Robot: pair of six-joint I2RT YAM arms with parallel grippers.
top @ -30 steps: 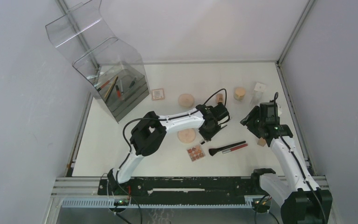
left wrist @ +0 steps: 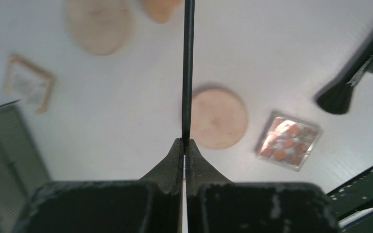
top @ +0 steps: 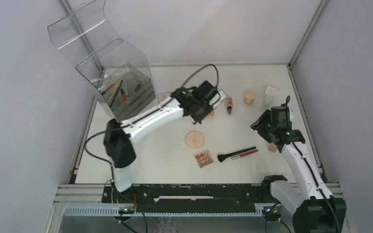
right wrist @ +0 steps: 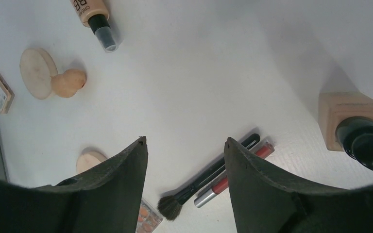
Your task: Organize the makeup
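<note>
My left gripper is shut on a thin dark stick (left wrist: 188, 68), held over the middle of the table and blurred in the top view. Two round powder discs (top: 194, 140), a shade palette (top: 203, 159), a black brush (top: 229, 156), a red lip tube (top: 244, 154), a foundation tube (top: 228, 104) and a small pale palette (left wrist: 29, 80) lie on the table. My right gripper stands open at the right, above the table, with nothing between its fingers. A square bottle (right wrist: 342, 111) stands beside it.
A clear acrylic organizer (top: 136, 102) holding several pencils stands at the back left. A jar (top: 249, 97) and pale bottles stand at the back right. The front left of the table (top: 107, 160) is clear.
My left arm has risen and shifted toward the back left from low over the middle, uncovering the lower powder disc. The right arm has stayed still.
</note>
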